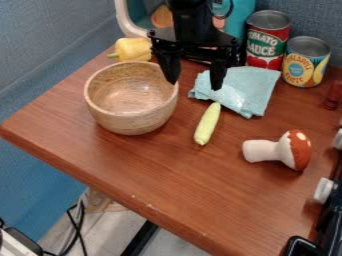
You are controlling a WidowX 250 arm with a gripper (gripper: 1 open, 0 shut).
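My black gripper (193,70) hangs above the back of the table, just above and behind the right rim of a pale wooden bowl (131,101). Its fingers are open. A light green corn cob (207,124) lies right of the bowl, beside a folded pale blue cloth (245,92). A white mushroom with a red spotted cap (297,149) lies at the right of the table.
Two cans, a red one (267,42) and a yellow one (306,65), stand at the back right. A yellow item (132,49) and a teal-lined container (235,14) are at the back. The front of the table (160,170) is clear.
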